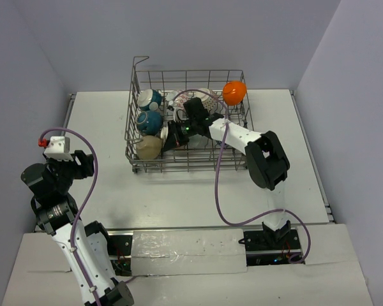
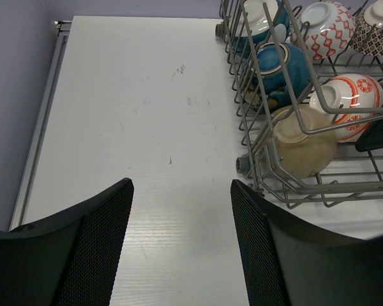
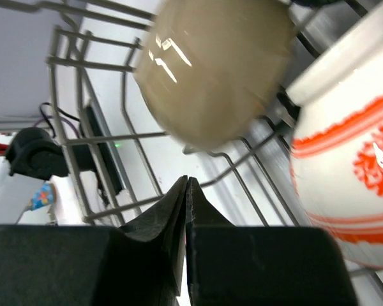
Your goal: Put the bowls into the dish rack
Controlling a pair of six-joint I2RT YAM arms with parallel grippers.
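Note:
The beige bowl [image 1: 149, 148] sits tilted in the front left corner of the dish rack [image 1: 188, 167]; it looks blurred in the right wrist view. My right gripper is shut with nothing between its fingers, the tips just below the bowl [image 3: 210, 70] and seemingly apart from it. A white bowl with red bands [image 3: 351, 153] is close on the right. Behind the beige bowl, two blue bowls [image 1: 149, 122] stand along the rack's left side. My left gripper is open and empty over bare table, left of the rack.
An orange bowl [image 1: 234, 92] occupies the back right corner. At the back are a red-patterned bowl [image 2: 325, 29] and a dark-dotted bowl [image 2: 375, 29]. Rack wires surround the right gripper. The white table [image 1: 179, 197] is clear left and in front of the rack.

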